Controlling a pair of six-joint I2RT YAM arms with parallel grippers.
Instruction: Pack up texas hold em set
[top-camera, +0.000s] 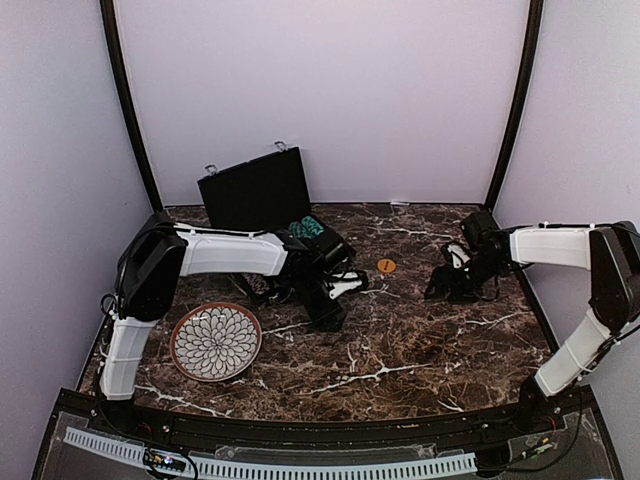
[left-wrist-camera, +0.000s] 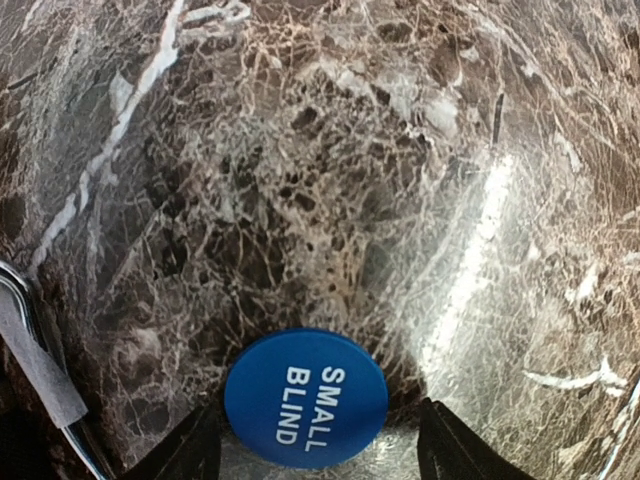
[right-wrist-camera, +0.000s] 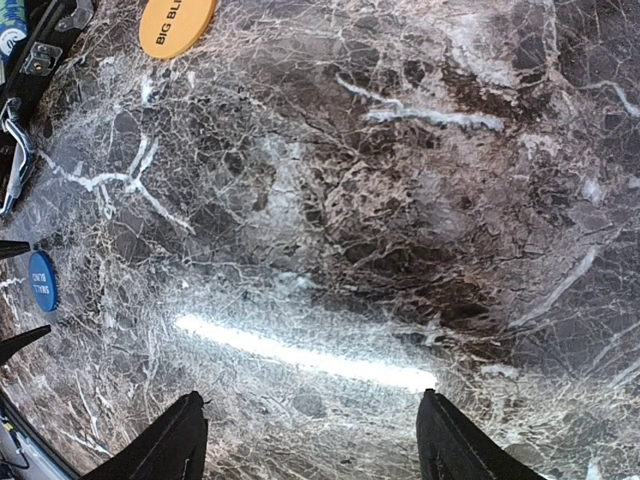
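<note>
A blue disc (left-wrist-camera: 305, 398) marked SMALL BLIND lies flat on the marble table. Around it, my left gripper is open, one finger on each side with gaps to the disc's edge. At the left edge of the right wrist view, the same blue disc (right-wrist-camera: 42, 280) appears between the left fingertips. A yellow-orange BIG BLIND disc (top-camera: 386, 265) rests farther back, right of the left arm. The black case's lid (top-camera: 255, 190) stands raised at the back left; its base is mostly hidden by the left arm. My right gripper is open and empty, over bare table.
A round plate (top-camera: 216, 342) with a petal pattern lies at the front left. Teal items (top-camera: 307, 227) show by the case lid. In the left wrist view, a metal case handle or latch (left-wrist-camera: 40, 370) is near the left finger. The table's middle and front right are clear.
</note>
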